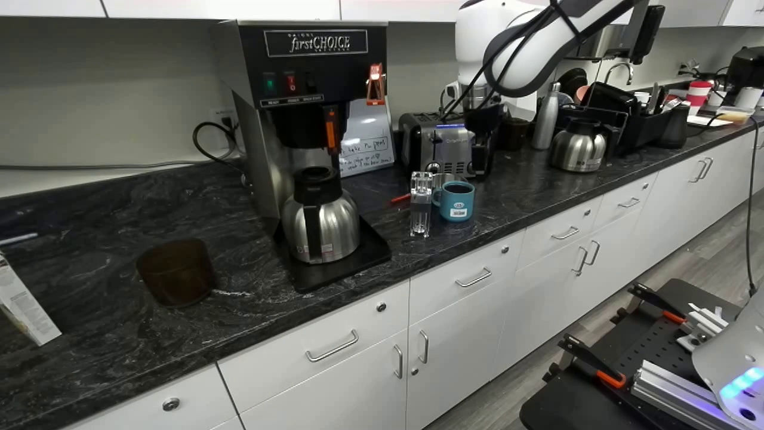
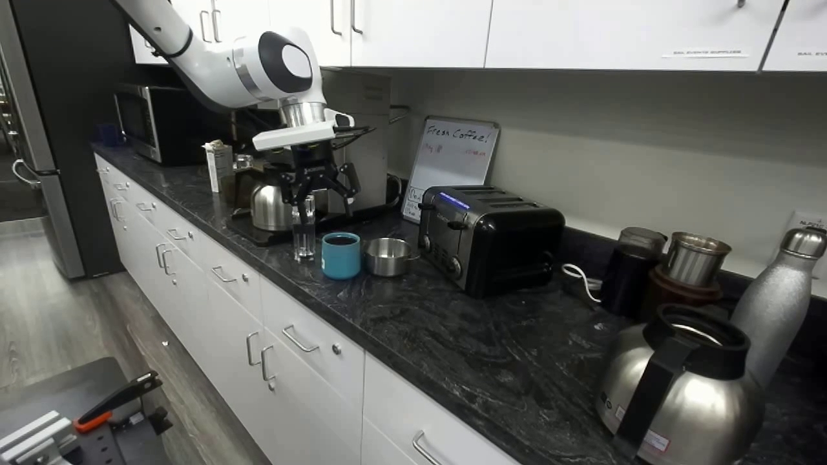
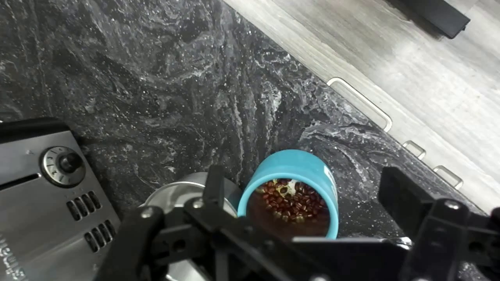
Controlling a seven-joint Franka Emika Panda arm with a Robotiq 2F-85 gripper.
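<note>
Over the counter hangs my gripper [image 2: 324, 206], pointing down and open, with its two fingers [image 3: 214, 185] spread wide. No object is visibly gripped. A teal mug [image 2: 341, 256] stands upright on the counter. Viewed from the wrist, the mug [image 3: 300, 161] appears between the fingers, with dark reddish-brown beans [image 3: 295, 201] inside; part of it is hidden by the gripper. Beside the mug is a small steel cup [image 2: 387, 257]. A tall clear plastic container [image 1: 420, 208] stands on the mug's other side, towards the coffee maker [image 1: 308, 79].
A toaster [image 2: 492, 240] sits behind the mug and steel cup. The steel carafe [image 1: 322, 226] rests on the coffee maker's base. Another carafe [image 2: 682, 395] and a silver bottle [image 2: 779, 302] stand further along. The counter's front edge runs close to the mug.
</note>
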